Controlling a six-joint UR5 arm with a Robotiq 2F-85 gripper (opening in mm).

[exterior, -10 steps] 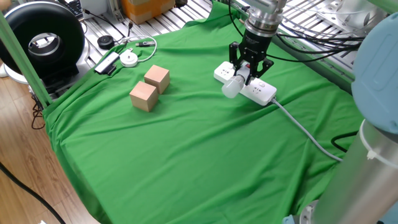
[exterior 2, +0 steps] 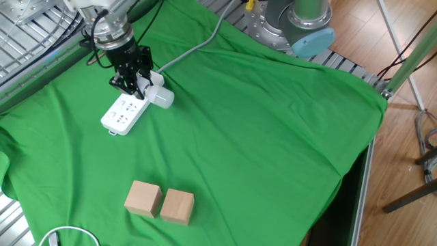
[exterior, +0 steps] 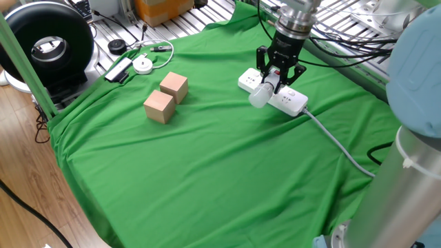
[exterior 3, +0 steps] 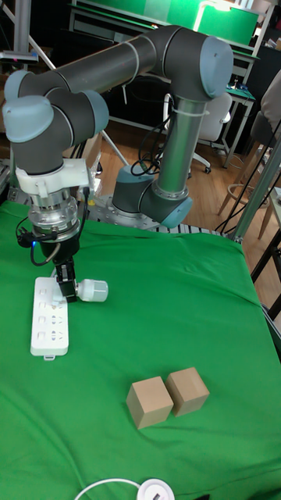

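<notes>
My gripper (exterior: 274,79) points down at the white power strip (exterior: 293,101), its fingers closed around a white, bulb-like cylinder (exterior: 260,96). In exterior view 2 the cylinder (exterior 2: 160,96) lies sideways across the strip (exterior 2: 123,115), its rounded end sticking out past the edge. From exterior view 3, the cylinder (exterior 3: 93,290) juts to the right of the gripper (exterior 3: 69,291), close over the strip (exterior 3: 50,329). The fingers hide its inner end, so I cannot tell whether it is joined to a socket.
Two wooden blocks (exterior: 160,107) (exterior: 174,87) stand close together on the green cloth (exterior: 207,179). A grey cable (exterior: 337,145) runs from the strip towards the arm's base. White chargers and cords (exterior: 142,65) lie by the far edge. The cloth's middle is clear.
In exterior view 1 the gripper and cylinder have shifted slightly to the right. The power strip and its cable have shifted a little too. The blocks have stayed put.
</notes>
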